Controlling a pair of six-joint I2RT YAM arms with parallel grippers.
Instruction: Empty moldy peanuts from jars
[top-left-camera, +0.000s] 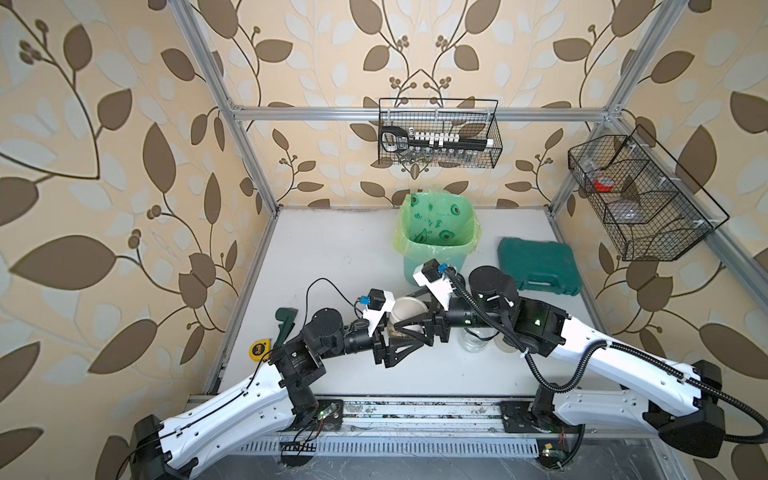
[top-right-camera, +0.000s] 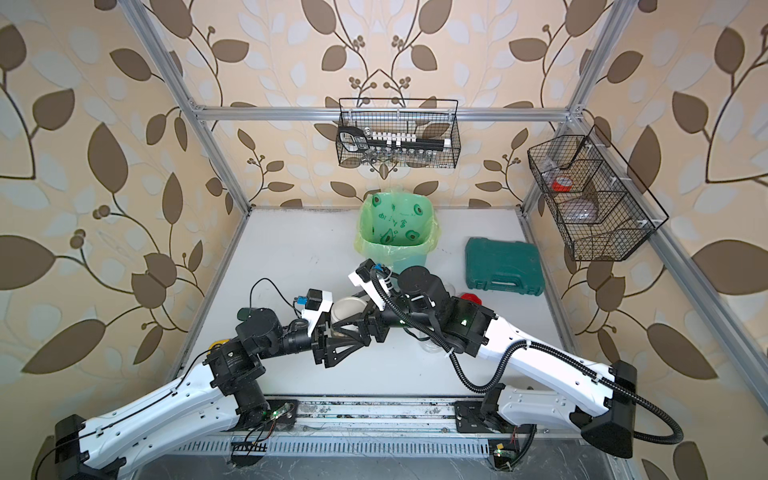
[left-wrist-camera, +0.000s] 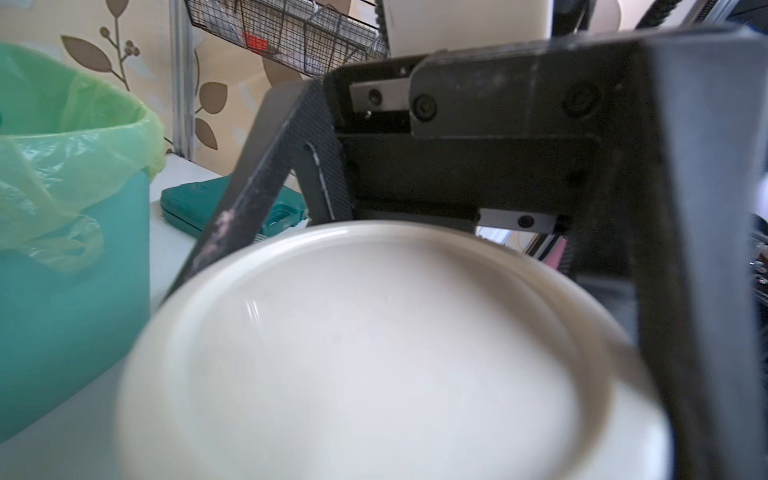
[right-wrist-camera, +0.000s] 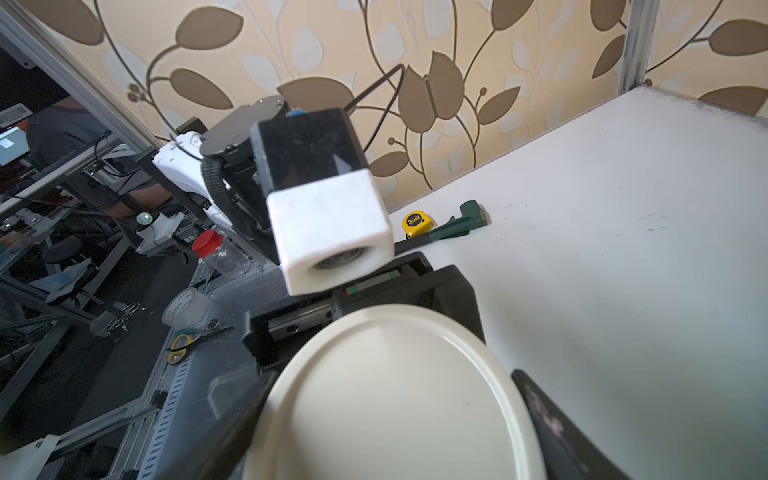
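Observation:
A jar with a cream lid is held up between the two grippers at the front middle. My right gripper is shut on it, filling the right wrist view with the lid. My left gripper stands open around the jar's lower part, its fingers partly hidden in the overhead views. The jar's contents are hidden. A teal bin with a green liner stands behind the jar. A clear jar stands on the table under the right arm.
A green case lies at the back right. A yellow tape measure and a green tool lie at the left. Wire baskets hang on the walls. The left rear of the table is clear.

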